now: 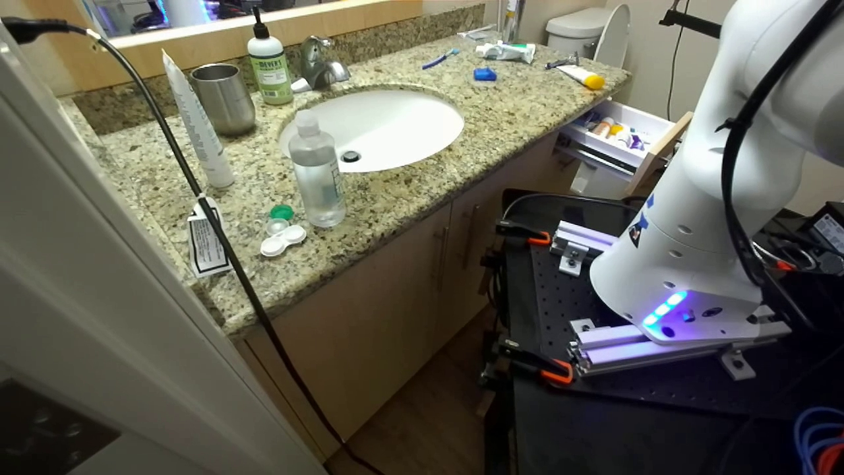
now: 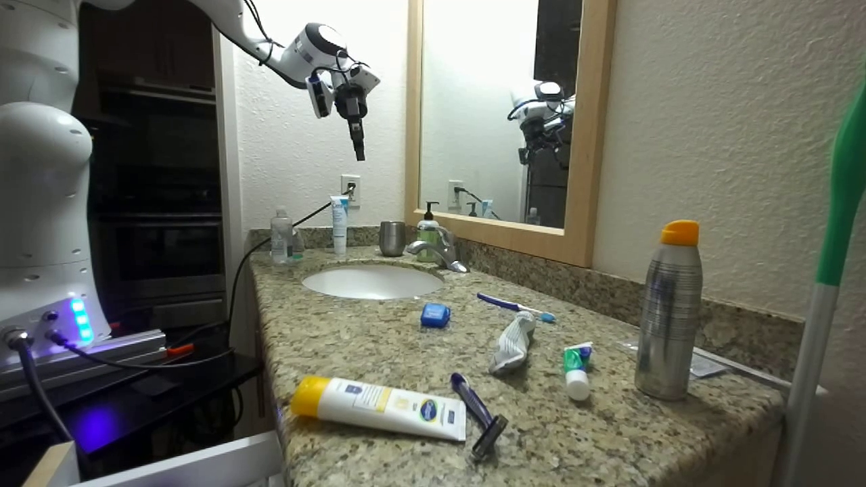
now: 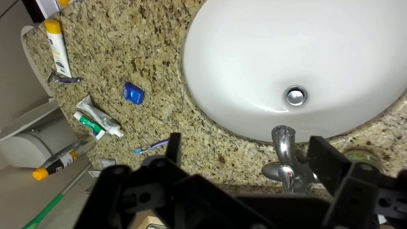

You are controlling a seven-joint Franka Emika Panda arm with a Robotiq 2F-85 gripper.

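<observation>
High above the sink, my gripper [image 2: 359, 155] points downward, well clear of the counter. In the wrist view its two black fingers [image 3: 173, 149] stand wide apart, so the gripper is open with nothing held. Below it lie the white sink [image 3: 236, 57] and the chrome faucet [image 3: 286, 152]. On the counter to the left are a blue floss box [image 3: 134, 93], a toothbrush [image 3: 152, 146], two toothpaste tubes [image 3: 100, 116], a razor [image 3: 65, 79] and a yellow-capped lotion tube [image 3: 59, 49].
Around the sink's other end stand a clear bottle [image 1: 316, 178], a white tube [image 1: 198, 126], a metal cup [image 1: 223, 99] and a soap bottle [image 1: 270, 71]. A contact lens case [image 1: 283, 241] lies nearby. An open drawer [image 1: 621, 138] juts out; a spray can [image 2: 670, 316] stands at the counter's end.
</observation>
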